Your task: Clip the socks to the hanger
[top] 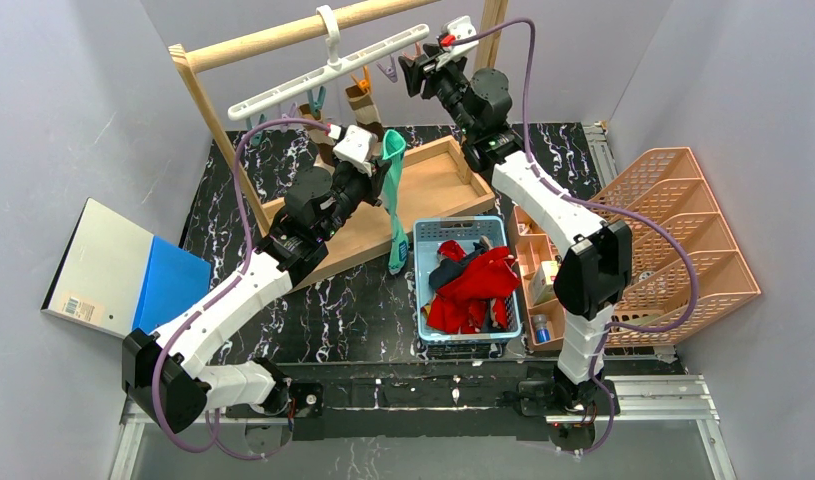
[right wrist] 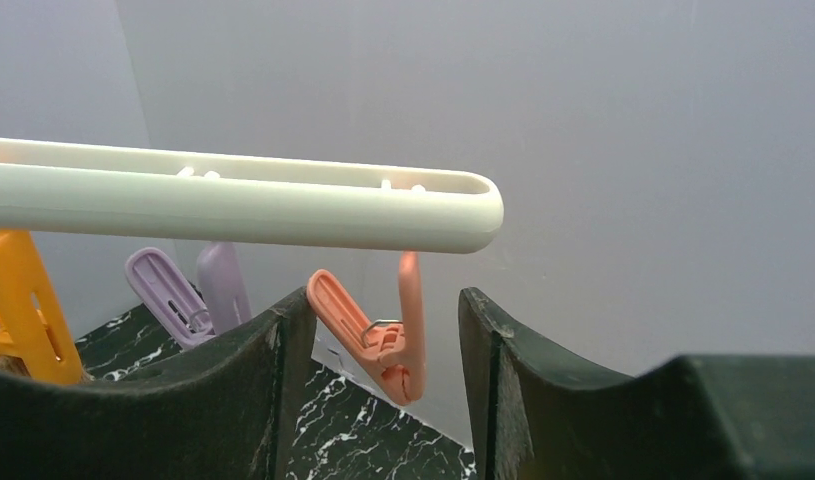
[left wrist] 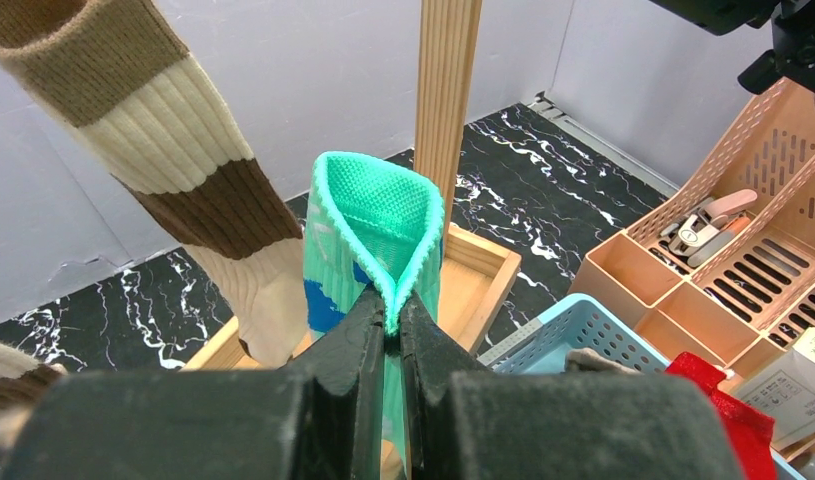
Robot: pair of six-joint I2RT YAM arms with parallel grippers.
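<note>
A white hanger (top: 293, 85) with coloured clips hangs from the wooden bar. Brown-and-cream socks (left wrist: 193, 170) hang from it. My left gripper is shut on the cuff of a teal sock (left wrist: 353, 220), which dangles with its opening upward. My right gripper is part open around the salmon clip (right wrist: 413, 330) at the hanger's right end; contact with the clip is unclear. A purple clip (right wrist: 223, 280) and an orange clip (right wrist: 28, 300) sit further left.
A blue basket (top: 421, 280) of red and dark clothing lies below. A wooden tray (top: 433, 195) is behind it, orange organisers (top: 683, 160) stand at the right, and a board (top: 173, 280) at the left.
</note>
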